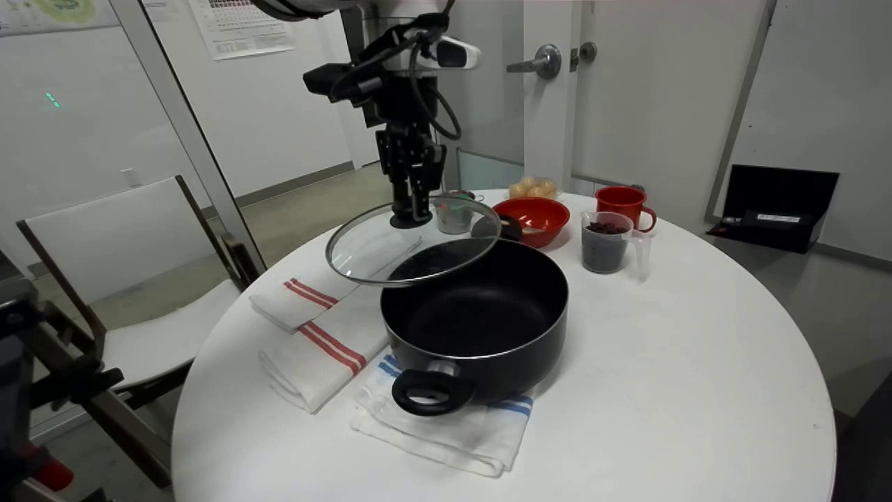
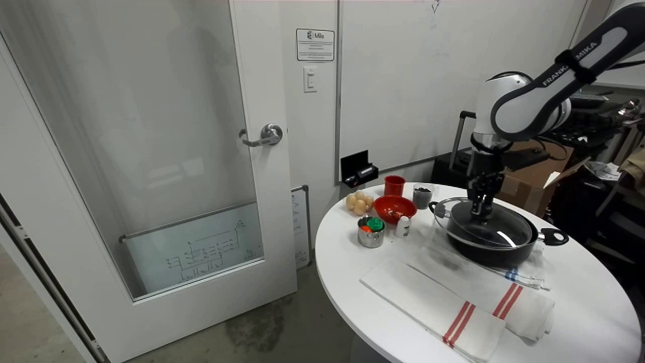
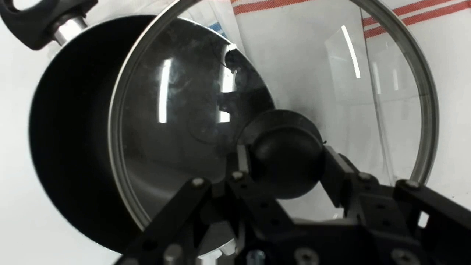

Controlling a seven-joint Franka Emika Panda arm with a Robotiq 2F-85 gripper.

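Note:
My gripper is shut on the round black knob of a glass lid. The lid hangs tilted in the air, its steel rim overlapping only part of the open black pot. In the wrist view the pot's dark inside shows uncovered to the left, while the lid's other side lies over the towels. No food can be made out inside the pot. A white towel with blue stripes lies beneath the pot.
Two red-striped towels lie beside the pot. Behind it stand a red bowl, a measuring cup, a red mug, a metal pot and a small white bottle. The table's right side is clear.

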